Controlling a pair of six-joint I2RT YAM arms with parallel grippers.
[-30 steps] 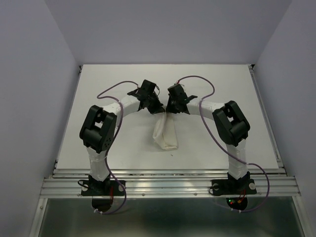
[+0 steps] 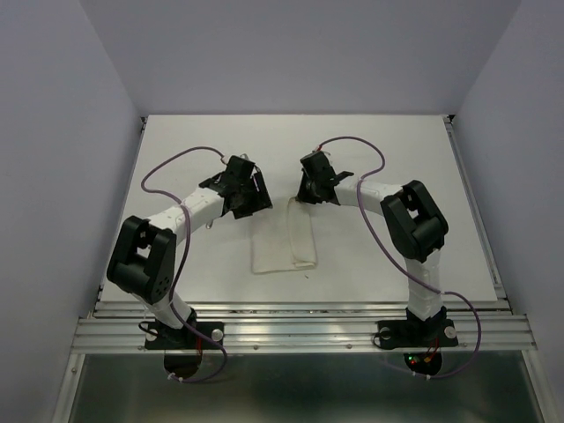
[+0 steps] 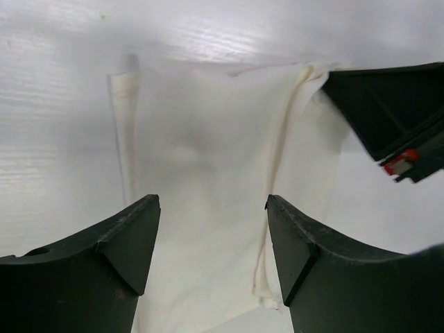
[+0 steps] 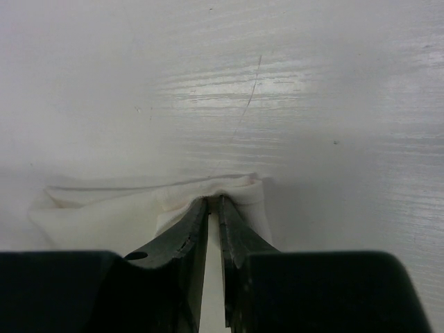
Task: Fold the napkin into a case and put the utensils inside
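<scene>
The cream napkin [image 2: 273,247] lies on the white table, with a narrow folded strip along its right side, visible in the left wrist view [image 3: 194,180]. My right gripper is down at the top corner of that strip, its fingertips close together on the cloth; whether they grip it is unclear. My left gripper is open above the napkin's left part, nothing between its fingers. Utensils are hard to make out, small shapes partly hidden by the left arm in the top view.
The white table [image 2: 397,150] is largely clear around the napkin, especially at the back and right. Walls border it at the back and both sides, and a metal rail runs along the front edge.
My left gripper has moved left, away from the right one, and the napkin's left part now lies spread flat instead of gathered. The right arm has stayed in place.
</scene>
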